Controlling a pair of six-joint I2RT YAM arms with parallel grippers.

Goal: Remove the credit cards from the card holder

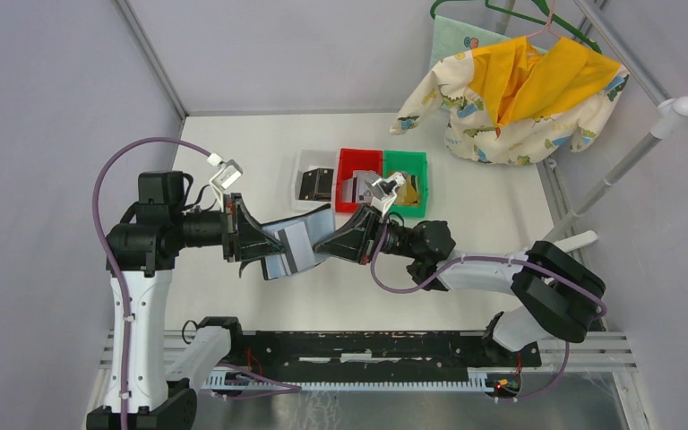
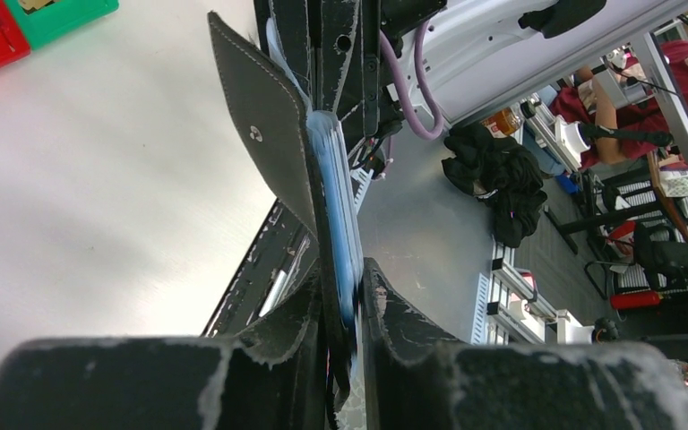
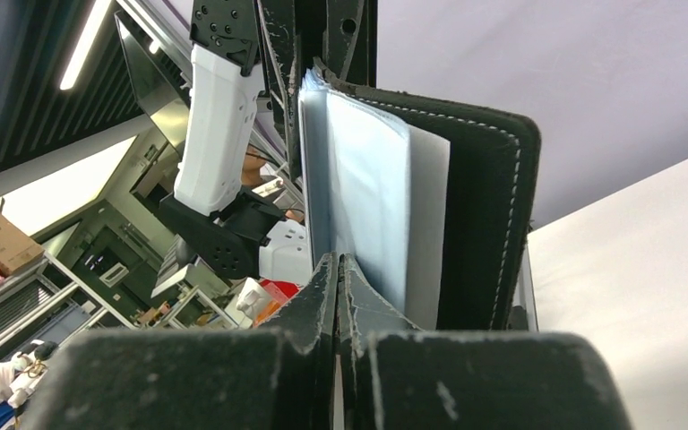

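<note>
The card holder [image 1: 296,247], dark-covered with pale blue clear sleeves, is spread open in the air above the table. My left gripper [image 1: 280,248] is shut on its left side; in the left wrist view the dark cover [image 2: 264,125] and stacked sleeves [image 2: 340,206] run between the fingers. On the opposite side, my right gripper [image 1: 317,250] reaches the sleeves' edge. In the right wrist view its fingertips [image 3: 330,269] lie close together beside the sleeves [image 3: 367,179]; whether anything is between them cannot be made out. A paler white sheet or card [image 3: 426,224] shows behind the sleeves.
Behind the arms stand a white bin [image 1: 297,166] with a dark item, a red bin [image 1: 358,157] with grey items, and a green bin [image 1: 423,170] with gold items. A patterned garment [image 1: 506,116] hangs at the back right. The table's front is clear.
</note>
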